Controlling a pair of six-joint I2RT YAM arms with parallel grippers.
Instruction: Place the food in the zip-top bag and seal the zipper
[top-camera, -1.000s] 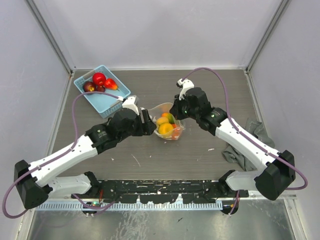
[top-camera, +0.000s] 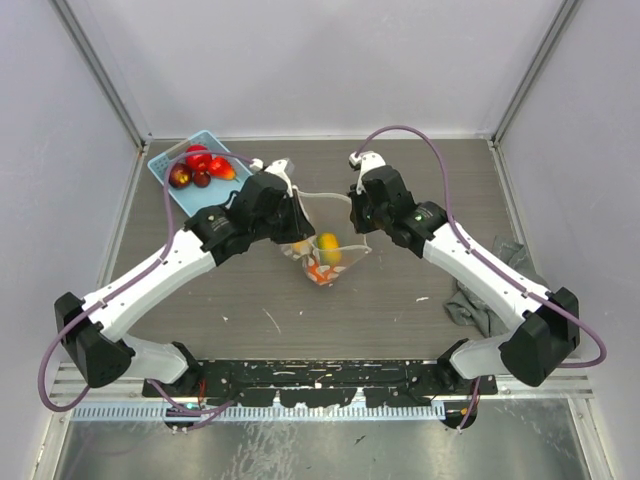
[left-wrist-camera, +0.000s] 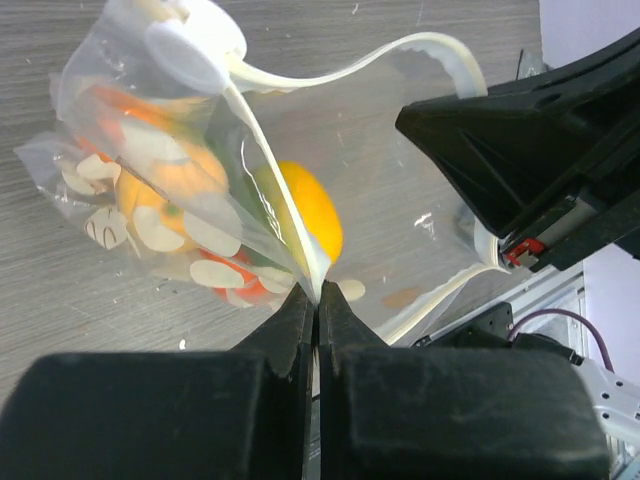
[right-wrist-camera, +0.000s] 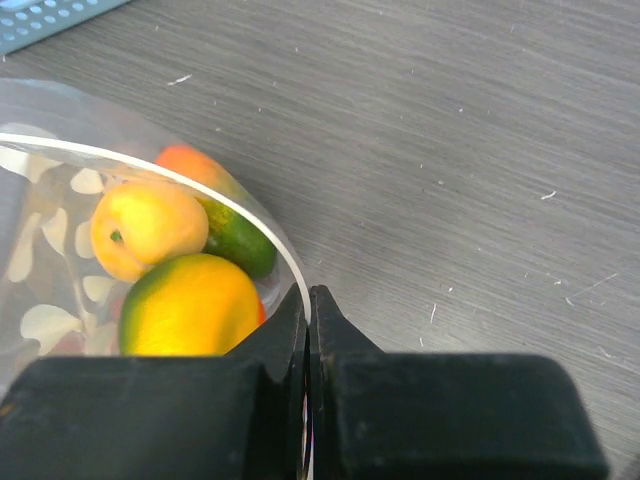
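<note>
The clear zip top bag (top-camera: 345, 210) hangs between my grippers with its mouth spread wide. Yellow and orange food shows inside, including a yellow-orange mango-like piece (right-wrist-camera: 190, 305), a peach-like piece (right-wrist-camera: 148, 228) and a green-orange piece (right-wrist-camera: 237, 240). My left gripper is shut on one side of the bag's rim, a thin edge running down between its fingertips. On the opposite side, my right gripper is shut on the white rim. The zipper's white slider end (left-wrist-camera: 195, 45) shows at the bag's corner in the left wrist view.
A blue basket (top-camera: 205, 205) at the back left holds red tomatoes (top-camera: 198, 157), a red pepper (top-camera: 222, 168) and other dark red produce. A grey cloth (top-camera: 480, 300) lies crumpled at the right. The table's front middle is clear.
My left gripper went from open to shut on the bag's rim. Both grippers have since shifted slightly, the bag's mouth is stretched taller, and the food sits lower in it.
</note>
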